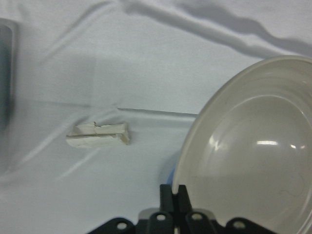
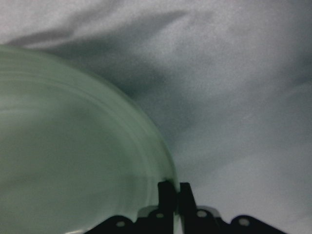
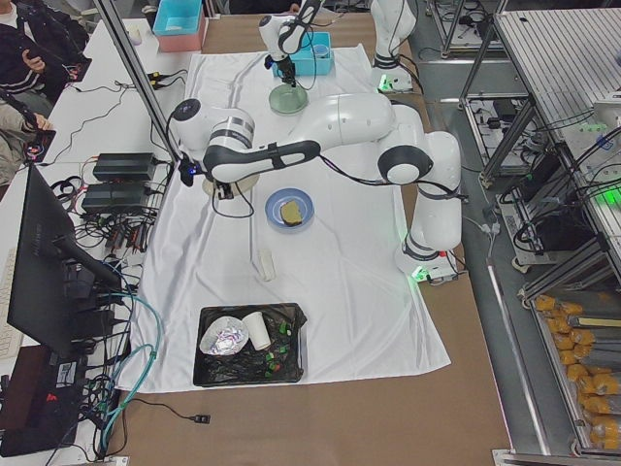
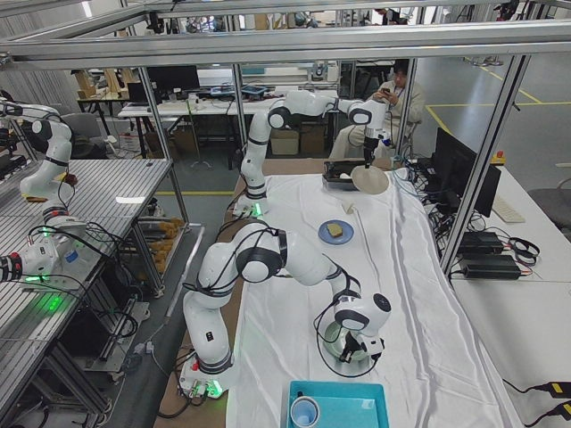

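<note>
My left gripper is shut on the rim of a cream plate (image 1: 253, 151), held above the cloth; in the camera right view the plate (image 4: 369, 180) hangs near the dark tray. A blue plate (image 3: 305, 206) with a yellow sponge-like piece (image 3: 291, 214) lies mid-table. A white block (image 1: 97, 137) lies on the cloth. My right gripper is shut on the rim of a green plate (image 2: 73, 146) at the other end of the table.
A black tray (image 3: 204, 369) holding a foil bowl (image 3: 223, 338) and white cup (image 3: 256, 328) is at the near end. A teal bin (image 4: 339, 397) stands beyond the green plate. Cables and monitor line one side; much cloth is clear.
</note>
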